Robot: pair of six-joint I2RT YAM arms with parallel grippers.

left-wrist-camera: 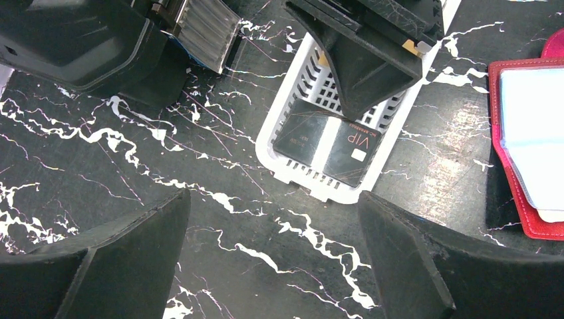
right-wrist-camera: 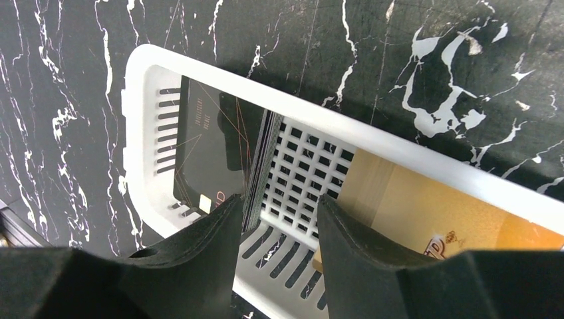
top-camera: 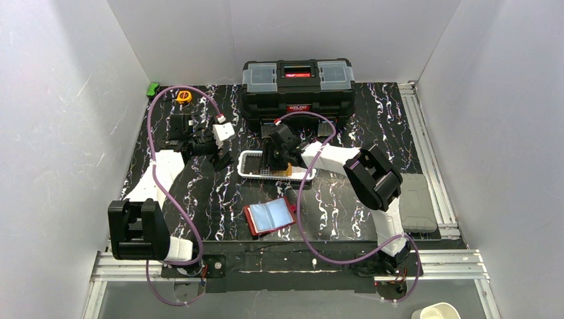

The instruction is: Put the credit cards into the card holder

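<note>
A white basket lies mid-table with the credit cards in it. Black cards rest flat at its left end; tan and orange cards lie further right, past a strip of bare grid. My right gripper is over the basket, its fingers apart and only grid between them, one fingertip close by the black cards' edge. Nearer the front is the red card holder, spread open with pale blue sleeves. My left gripper is open and empty above bare table, left of the basket.
A black toolbox stands behind the basket. An orange tape measure and a green object are at the back left, a grey case at the right. Table left of the holder is clear.
</note>
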